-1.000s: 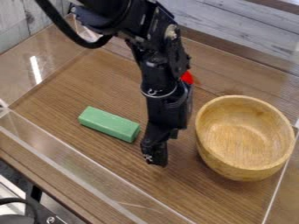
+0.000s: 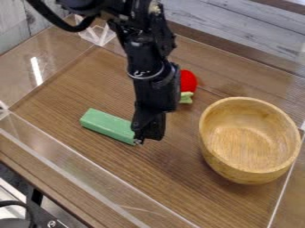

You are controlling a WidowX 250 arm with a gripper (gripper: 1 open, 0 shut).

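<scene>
The black gripper (image 2: 144,132) hangs low over the middle of the wooden table, just at the right end of a green rectangular block (image 2: 110,125); its fingertips look shut, with nothing visible between them. Behind the arm, a red object (image 2: 187,82) with a pale green part beneath it is partly hidden. A large tan wooden bowl (image 2: 248,142) stands to the right of the gripper.
The wooden table (image 2: 143,191) is clear at the front and at the back left. Its edges run along the left and right, and a cable lies at the bottom left corner.
The gripper has moved back and to the left, toward the green block's right end, uncovering more of the red object behind. The block and bowl have not visibly moved.
</scene>
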